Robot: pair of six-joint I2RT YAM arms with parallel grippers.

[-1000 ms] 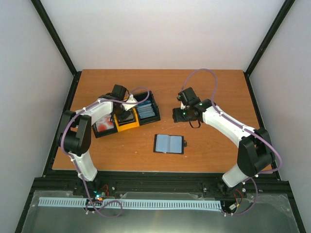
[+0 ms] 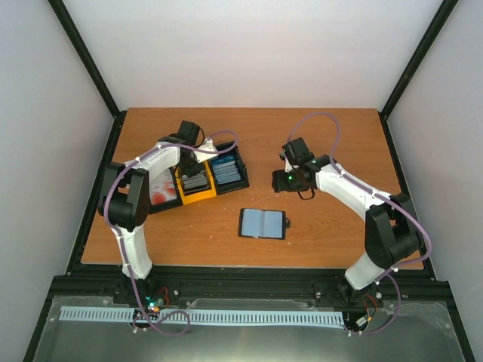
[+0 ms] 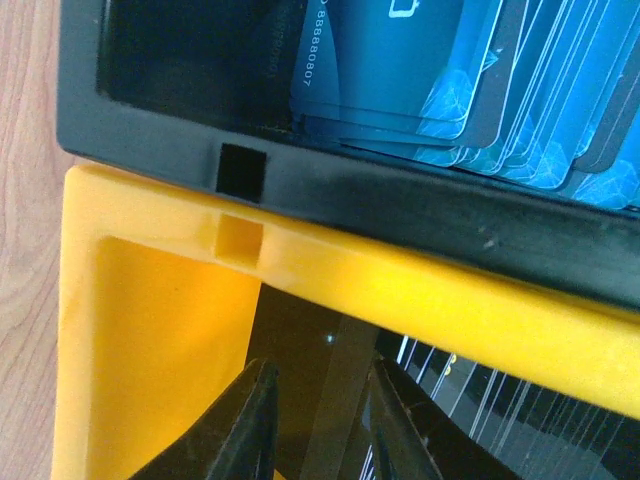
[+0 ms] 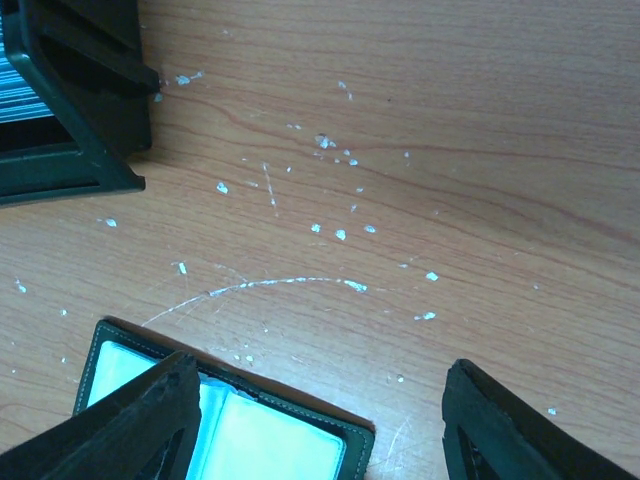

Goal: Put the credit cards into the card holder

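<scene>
Dark and silvery cards (image 3: 485, 400) stand on edge in the yellow bin (image 2: 200, 196). My left gripper points down into that bin with its fingers parted; a dark card face (image 3: 290, 335) shows beyond the gap, and I see nothing gripped. Blue cards (image 3: 400, 70) fill part of the black bin (image 2: 243, 179) alongside. On the table's front half lies the card holder (image 2: 263, 224), spread open with pale sleeves. My right gripper hangs above the table behind the holder, fingers wide apart and empty.
At the left, another bin holds red and white cards (image 2: 163, 188), partly hidden by the left arm. Bare wooden table (image 2: 332, 234) surrounds the holder. The table's right side is clear under the right arm.
Over the last second my left arm has shifted toward the back and right above the bins, barely moving in the latest half. The right arm has drifted slightly to the right. The holder stays put.
</scene>
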